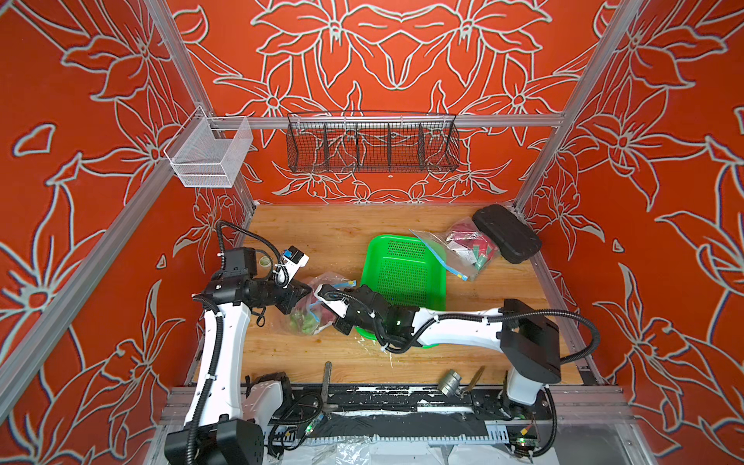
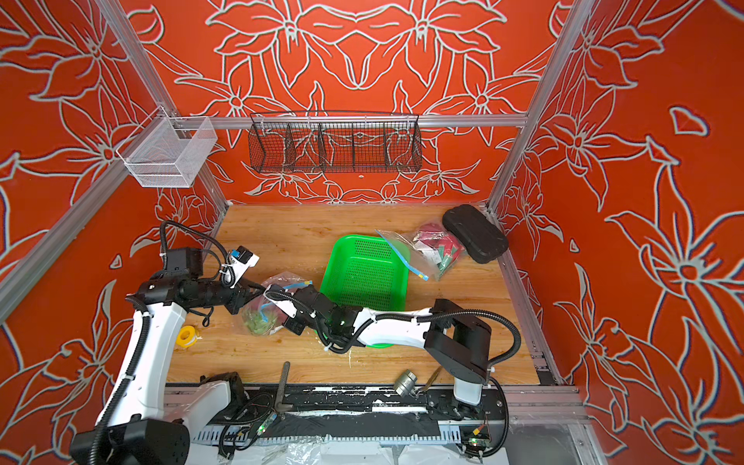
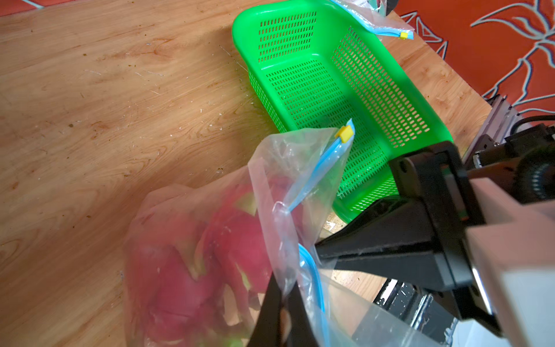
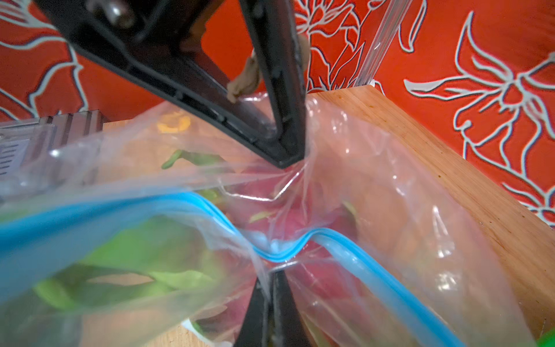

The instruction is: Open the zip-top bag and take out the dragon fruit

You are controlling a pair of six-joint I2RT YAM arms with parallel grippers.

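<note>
A clear zip bag (image 3: 173, 231) with a blue zip strip and a yellow slider (image 3: 345, 134) lies left of the green basket. Pink-red dragon fruit (image 3: 245, 243) with green scales shows through the film. My left gripper is shut, with bag film creased and gathered at its tips. My right gripper is shut on the opposite side, and the film and blue strip (image 4: 283, 254) dip into its fingertips. The two grippers stand close together with the bag mouth between them. Whether the zip is parted cannot be made out.
The green basket (image 1: 441, 290) is empty, just right of the bag. Behind it to the right lie another zip bag of fruit (image 1: 469, 244) and a black case (image 1: 507, 232). A yellow tape roll (image 2: 186, 336) sits at the left. The back left of the table is clear.
</note>
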